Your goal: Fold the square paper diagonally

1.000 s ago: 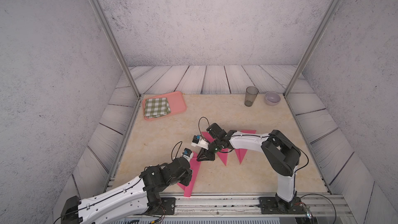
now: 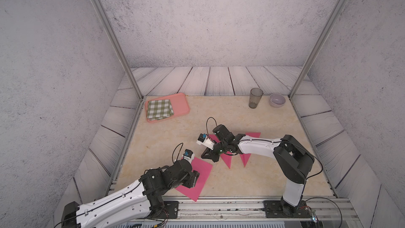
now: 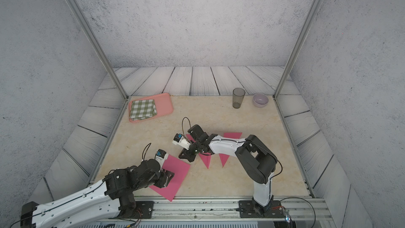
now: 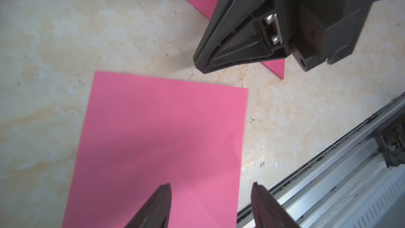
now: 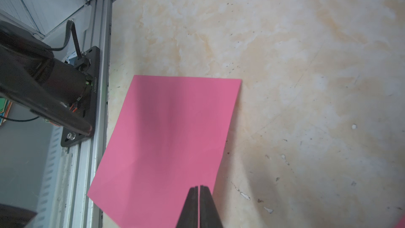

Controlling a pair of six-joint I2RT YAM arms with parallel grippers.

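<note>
A pink square of paper [image 2: 203, 171] lies opened out at the table's front left. In the left wrist view a faint crease runs across the paper [image 4: 168, 143] near the bottom. My left gripper is over it, its fingers [image 4: 157, 206] spread and nothing visible between them. My right gripper has its fingertips together. From the left wrist view, the right gripper's tip [image 4: 201, 65] is just beyond the paper's far edge, apart from it, with no paper seen in its fingers. Shadow beside one edge of the paper [image 5: 177, 122] suggests it is slightly raised.
Pink folded triangles [image 2: 251, 135] lie under and beside the right arm. A pink tray [image 2: 182, 103] with a checked cloth [image 2: 159, 109] is at the back left. A glass [image 2: 255, 98] and a bowl [image 2: 277, 100] stand at the back right. The table's middle back is clear.
The paper was partly folded over, its flap beside the grippers; now it has sprung out flat. My right gripper has shifted slightly right, away from the paper. The left has moved only a little.
</note>
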